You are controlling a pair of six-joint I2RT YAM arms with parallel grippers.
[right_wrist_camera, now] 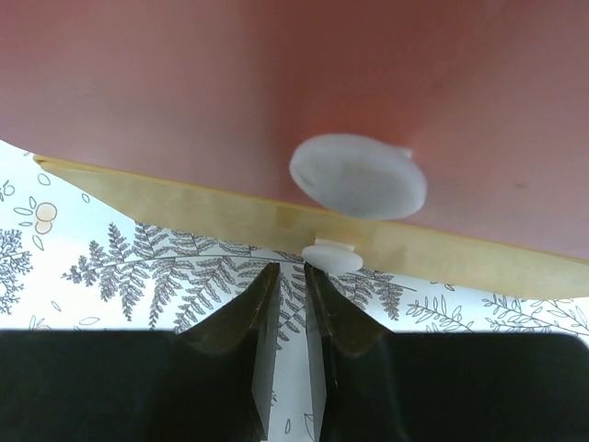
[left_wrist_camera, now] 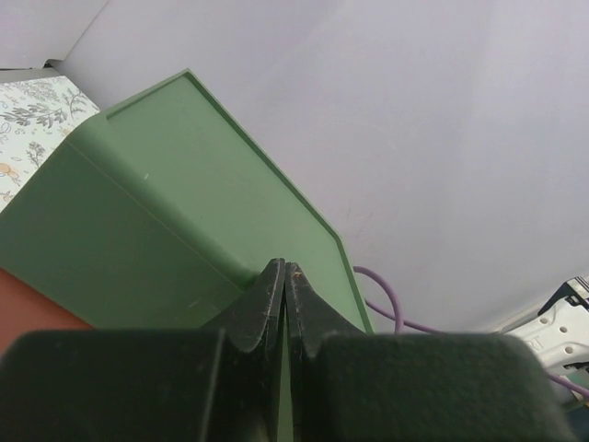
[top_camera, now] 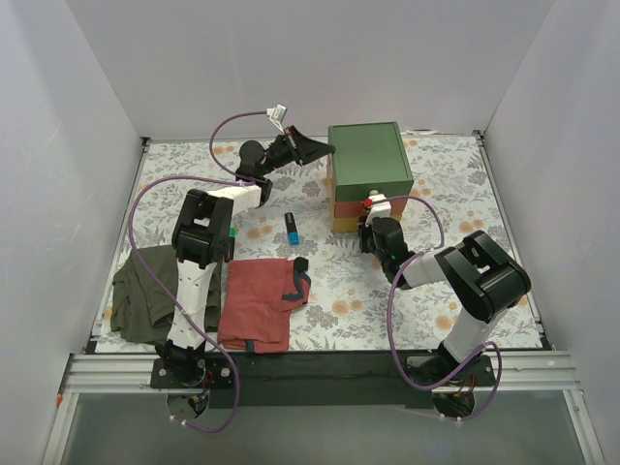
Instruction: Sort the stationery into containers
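A drawer unit (top_camera: 368, 150) stands at the back of the table, with a green upper drawer, a red middle drawer (right_wrist_camera: 184, 101) and a yellow bottom drawer (right_wrist_camera: 221, 204). My left gripper is shut and empty, its tips against or very near the unit's upper left side. In front of the drawers, my right gripper stands slightly open with nothing held. The yellow drawer's white knob (right_wrist_camera: 333, 258) shows just beyond its right fingertip; the red drawer's knob (right_wrist_camera: 359, 177) is above. A dark pen-like item with a blue end (top_camera: 293, 236) lies mid-table.
A red cloth (top_camera: 257, 300) with a dark patch lies at front centre-left. Beside it is a dark green cloth (top_camera: 145, 295), partly under the left arm. Patterned table is clear front centre and right of the unit.
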